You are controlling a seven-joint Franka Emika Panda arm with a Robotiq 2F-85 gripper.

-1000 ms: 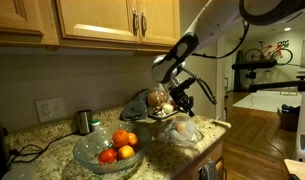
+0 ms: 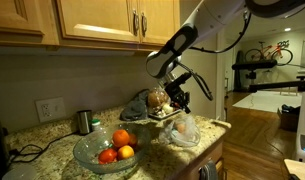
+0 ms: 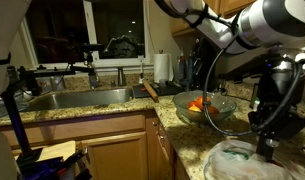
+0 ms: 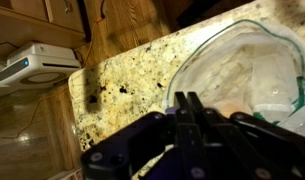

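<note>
A clear plastic bag [image 2: 180, 132] lies on the counter near its right end, with something pale orange inside. In exterior view 2 the bag [image 3: 242, 162] appears at the bottom right, below the arm. The wrist view shows the see-through bag [image 4: 224, 66] spread out ahead of the fingers, with white and green print. My gripper is shut, its dark fingertips together; no object shows between them. The gripper overlaps the bag's near edge in that view, and whether it touches the film I cannot tell.
A glass bowl [image 2: 84, 153] of red and orange fruit stands left on the counter. Behind the arm sits a rack [image 2: 158, 112] with items. Upper cabinets [image 2: 97, 20] overhang the back. The counter's front edge drops to the floor.
The arm has risen and shifted slightly left in exterior view 1 since about a second ago. The bag stays on the counter, and the fruit bowl has not moved.
</note>
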